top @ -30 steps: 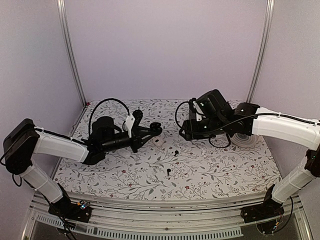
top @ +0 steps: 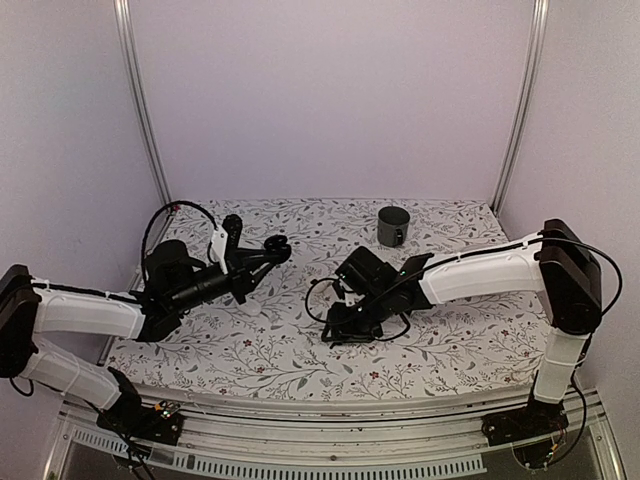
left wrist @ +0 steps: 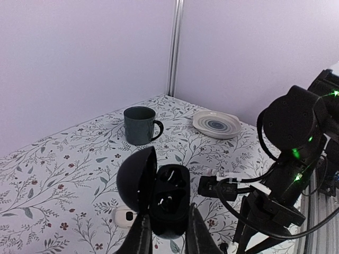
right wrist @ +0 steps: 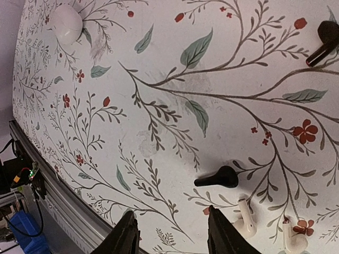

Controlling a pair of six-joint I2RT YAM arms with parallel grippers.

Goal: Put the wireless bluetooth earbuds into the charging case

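Note:
My left gripper is shut on an open black charging case [left wrist: 168, 196], held up above the table at centre left in the top view [top: 276, 250]. My right gripper hangs low over the front middle, fingers apart with nothing seen between them. In the right wrist view, a black earbud [right wrist: 222, 178] lies just beyond the fingers, another dark earbud [right wrist: 327, 35] at upper right. Two white earbuds [right wrist: 244, 219] [right wrist: 294, 241] lie at lower right, and a white rounded object [right wrist: 68, 24] at upper left.
A dark mug [top: 393, 225] stands at the back right, with a saucer [left wrist: 216, 121] to its right in the left wrist view. The table [top: 240, 370] has an open front edge with a metal rail below it.
My right gripper has moved down and toward the front left, over the small objects. My left gripper with the case has drawn back to the left.

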